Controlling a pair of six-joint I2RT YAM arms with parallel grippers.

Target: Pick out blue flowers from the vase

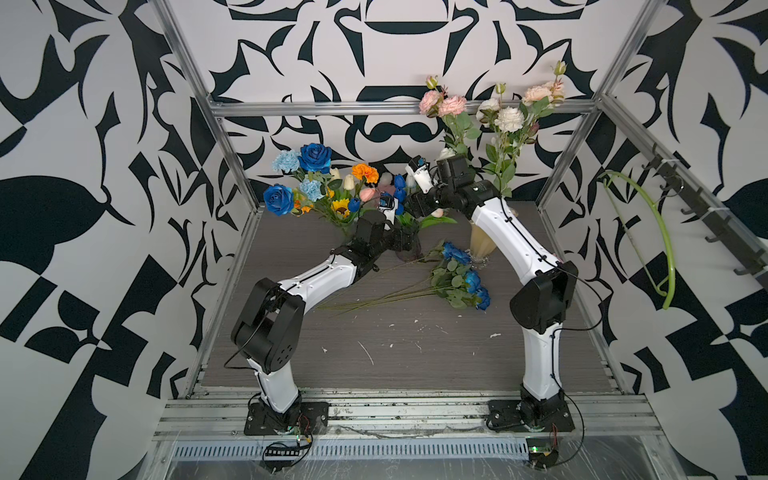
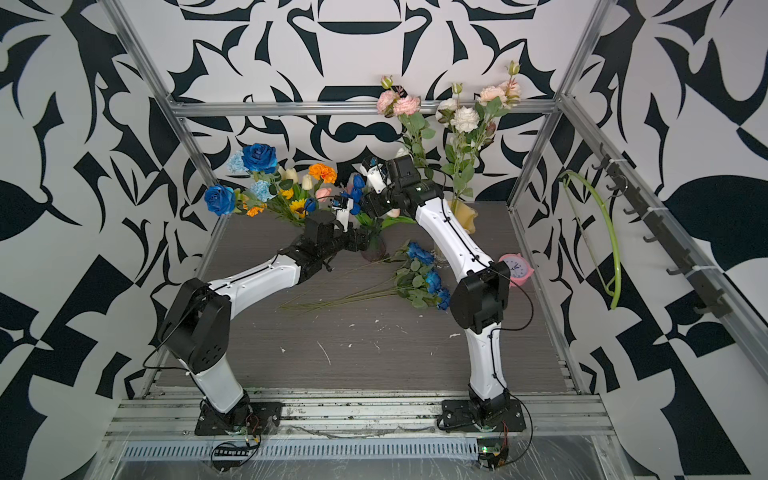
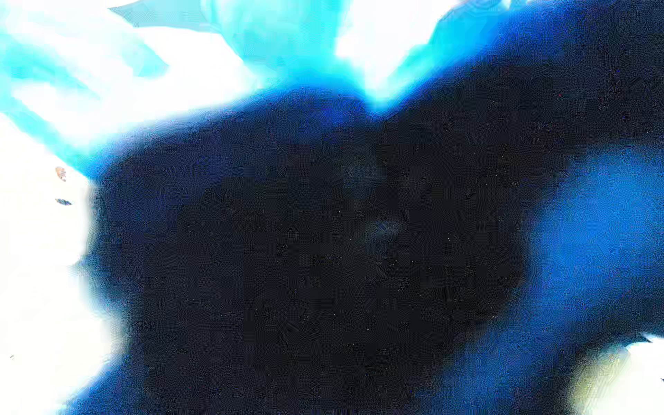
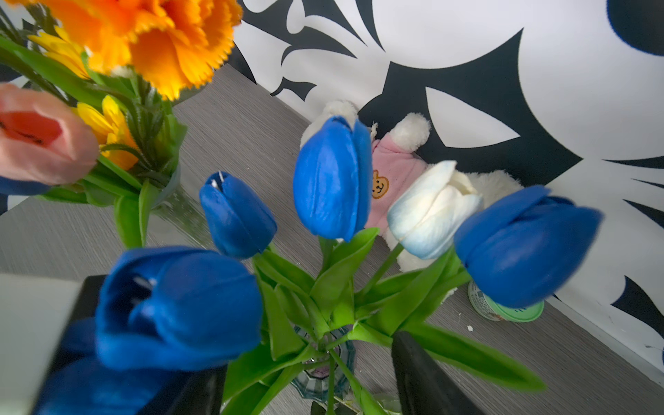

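Observation:
In the right wrist view, several blue tulips (image 4: 333,181) and a white tulip (image 4: 433,211) rise on green stems from a small glass vase (image 4: 349,363). My right gripper is part open, one dark finger (image 4: 425,377) on either side of the stems. A large blue tulip (image 4: 181,307) partly covers its left finger. In the top left view, my left gripper (image 1: 408,238) stands low beside this vase, open; its fingertips are hard to make out. Dark and blue blur fills the left wrist view. Several cut blue flowers (image 1: 472,281) lie on the table with long stems.
A mixed bouquet with blue roses (image 1: 315,157) and an orange flower (image 1: 365,173) stands left. Pink and white flowers (image 1: 509,120) stand at the back right. A plush toy (image 4: 397,169) sits behind the tulips. A pink clock (image 2: 516,269) is at right. The front table is clear.

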